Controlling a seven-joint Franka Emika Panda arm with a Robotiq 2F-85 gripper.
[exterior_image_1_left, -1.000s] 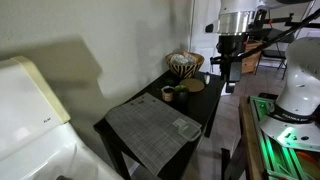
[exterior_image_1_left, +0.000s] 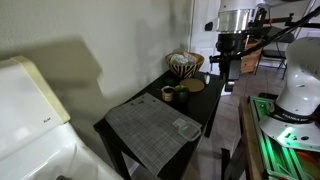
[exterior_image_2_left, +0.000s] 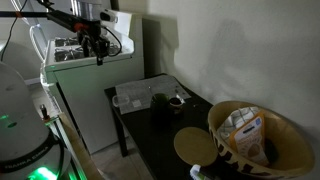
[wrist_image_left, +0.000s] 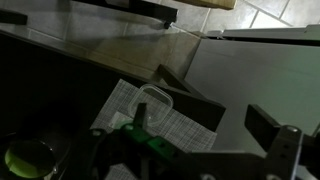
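My gripper (exterior_image_1_left: 226, 76) hangs in the air beyond the front edge of the black table, clear of everything on it. Its dark fingers stand wide apart in the wrist view, open, with nothing visible between them. On the table a grey woven mat (exterior_image_1_left: 147, 130) carries a clear plastic container (exterior_image_1_left: 187, 128) near its front edge. Behind the mat are a dark pot (exterior_image_1_left: 181, 93) and a smaller light cup (exterior_image_1_left: 167, 93). A round tan board (exterior_image_2_left: 194, 146) lies flat farther along. In the wrist view, something green (wrist_image_left: 22, 165) shows inside a dark round vessel at lower left.
A striped wooden bowl (exterior_image_2_left: 283, 153) with packets inside stands at the table's far end, near a small white bottle (exterior_image_1_left: 207, 78). The white stove (exterior_image_1_left: 30, 110) adjoins the mat end. Tiled floor (wrist_image_left: 110, 45) lies below the table's front edge.
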